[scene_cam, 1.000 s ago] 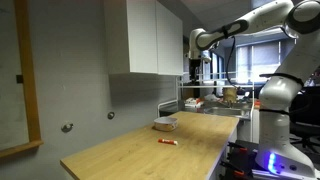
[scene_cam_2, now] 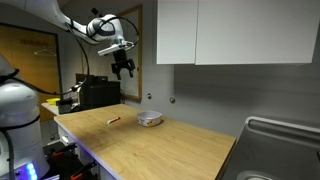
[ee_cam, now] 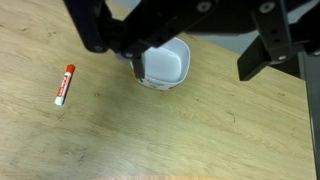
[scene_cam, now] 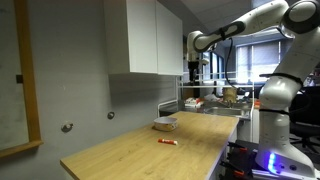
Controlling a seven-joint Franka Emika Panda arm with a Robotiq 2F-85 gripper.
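On the wooden table lies a white marker (ee_cam: 65,85) with a red cap and red lettering; in exterior view 1 the marker (scene_cam: 168,142) sits on the open tabletop, apart from the bowl. Behind it, closer to the wall, stands a white bowl (ee_cam: 166,62), also visible as a pale bowl (scene_cam_2: 149,119) in exterior view 2. My gripper is high above the table, its fingers wide apart with nothing between them. From the wrist, part of the bowl's rim is covered by one dark finger (ee_cam: 138,65).
White cabinets (scene_cam_2: 250,35) hang on the wall above the table's back edge. Wire shelving (scene_cam: 215,85) stands beyond the table's far end. Much of the wooden tabletop (scene_cam_2: 165,150) is bare.
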